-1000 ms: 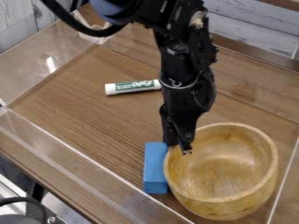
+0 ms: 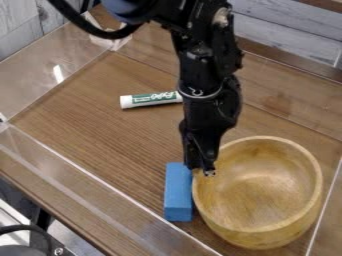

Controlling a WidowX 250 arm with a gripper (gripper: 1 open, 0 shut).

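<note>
My black gripper (image 2: 203,164) points down at the left rim of a large wooden bowl (image 2: 261,205), right by the top end of a blue block (image 2: 178,195). Its fingers look shut; whether they touch the rim or the block is hard to tell. The blue block lies along the bowl's left side.
A white and green tube (image 2: 150,99) lies behind, left of the arm. The wooden table (image 2: 87,135) is clear at the left. Low clear edges border it, and a black cable runs at the lower left corner.
The bowl has shifted slightly to the right, and my gripper has moved a little to the left.
</note>
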